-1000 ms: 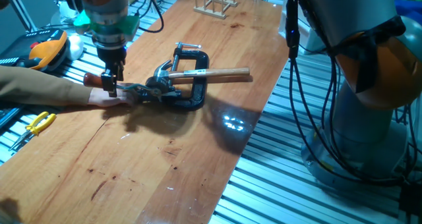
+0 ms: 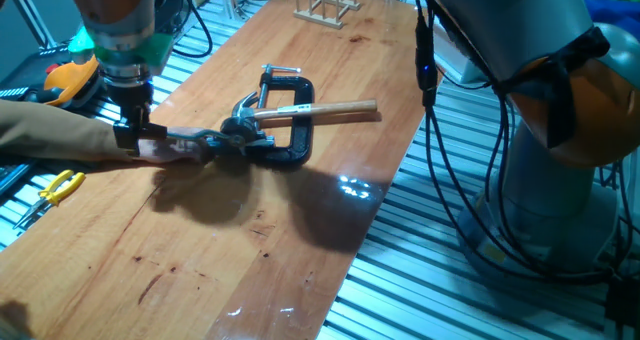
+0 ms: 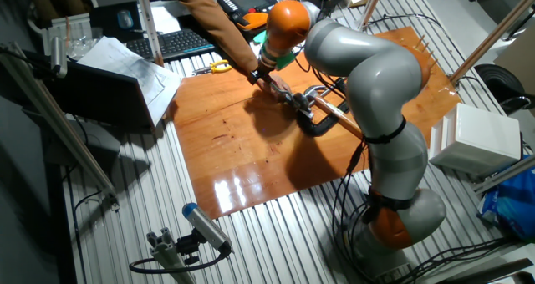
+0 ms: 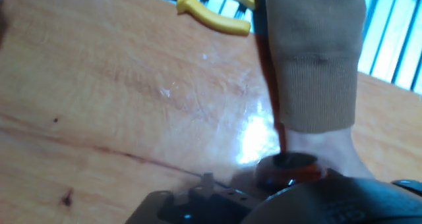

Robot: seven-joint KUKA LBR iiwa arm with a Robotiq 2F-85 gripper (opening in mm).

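My gripper (image 2: 136, 140) points down at the left side of the wooden table, beside a person's hand (image 2: 172, 150). Whether its fingers are apart is unclear. A thin metal tool shaft (image 2: 190, 134) runs from beside the gripper towards a black clamp (image 2: 303, 138). In the wrist view, the rounded reddish-brown end of a handle (image 4: 288, 172) shows close to the dark gripper parts at the bottom edge; contact cannot be made out. A hammer (image 2: 340, 108) with a wooden handle lies across the clamp.
The person's brown sleeve (image 4: 318, 59) reaches in over the table's edge. Yellow-handled pliers (image 2: 62, 187) lie by the left edge. A small wooden rack (image 2: 325, 8) stands at the far end. Bare tabletop (image 2: 190, 270) spreads across the near part.
My gripper has moved left along the tool, towards the person's wrist. The brown handle, visible left of the gripper earlier, is now hidden in exterior view 1. Clamp and hammer stay put.
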